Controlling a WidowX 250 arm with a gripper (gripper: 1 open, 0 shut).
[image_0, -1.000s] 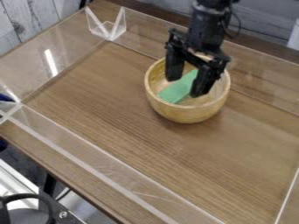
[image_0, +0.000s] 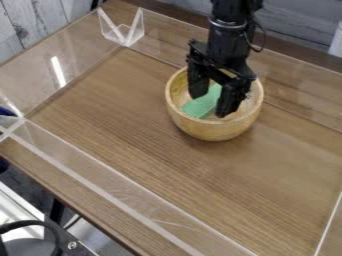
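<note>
A round tan bowl (image_0: 201, 126) sits on the wooden table (image_0: 147, 180) in the upper middle. A green object (image_0: 202, 103) lies inside it, partly hidden. My black gripper (image_0: 218, 85) is over and into the bowl from above, its open fingers pointing down around the green object. Whether they touch it I cannot tell.
Clear acrylic edging runs along the table's left side. A small clear piece (image_0: 122, 27) stands at the back left. Black cables lie at the bottom left. The table's front and right are clear.
The arm and gripper have moved slightly left and lower over the bowl, covering more of the green object.
</note>
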